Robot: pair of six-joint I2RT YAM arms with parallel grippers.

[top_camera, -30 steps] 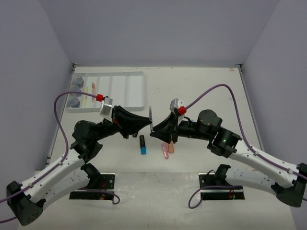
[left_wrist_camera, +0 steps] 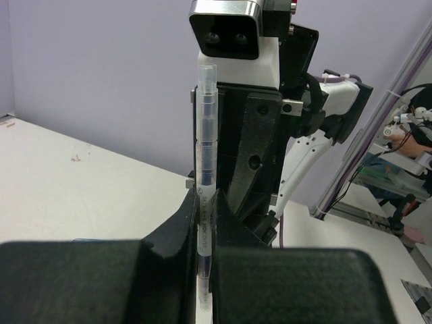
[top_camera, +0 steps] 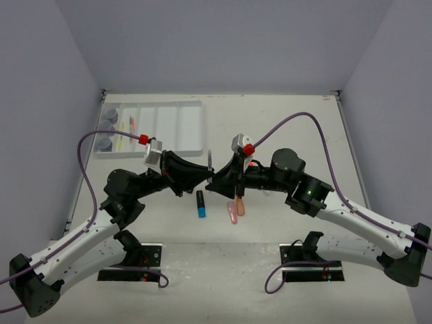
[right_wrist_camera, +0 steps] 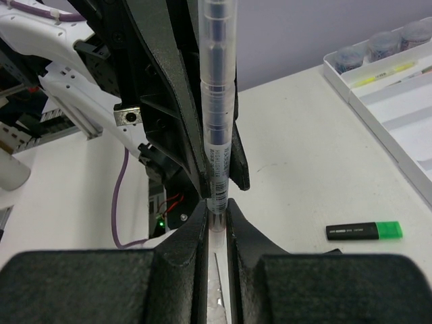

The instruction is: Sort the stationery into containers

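A slim, clear-bodied pen (left_wrist_camera: 206, 155) with a white printed label stands upright in the air between my two arms. In the left wrist view my left gripper is shut on it, the pen running between the fingers. In the right wrist view the label of the same pen (right_wrist_camera: 219, 158) shows a barcode, and my right gripper is shut on the pen lower down. From above, the grippers meet mid-table and hide much of the pen (top_camera: 210, 160). The white divided tray (top_camera: 202, 135) lies at the back left.
Inside the tray are round tubs (top_camera: 104, 144) and a few slim items, with empty compartments to the right. A dark marker with a blue end (top_camera: 201, 204), a pink item (top_camera: 232, 212) and an orange-brown one (top_camera: 240, 206) lie in front. The table's back right is clear.
My right gripper has moved left and closer to the left gripper, bringing the pen to it. The left arm has barely shifted, and the pen stays upright.
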